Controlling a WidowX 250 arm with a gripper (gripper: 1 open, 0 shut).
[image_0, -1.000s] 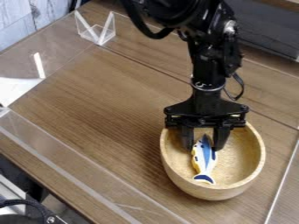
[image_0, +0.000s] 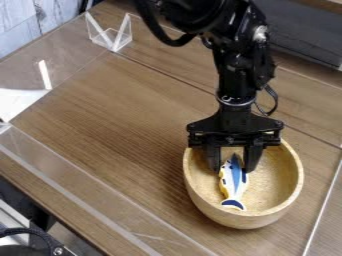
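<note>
A pale wooden bowl (image_0: 274, 195) sits at the right of the table. Inside it lies a blue, white and yellow fish toy (image_0: 233, 186). My black gripper (image_0: 234, 157) reaches down into the bowl, its fingers at the upper end of the fish. It looks closed on that end, though the contact is partly hidden by the gripper body.
The wooden table (image_0: 107, 130) is clear on the left and behind. A clear plastic stand (image_0: 110, 35) is at the back left, white items lie at the left edge, and dark cables are at the lower left.
</note>
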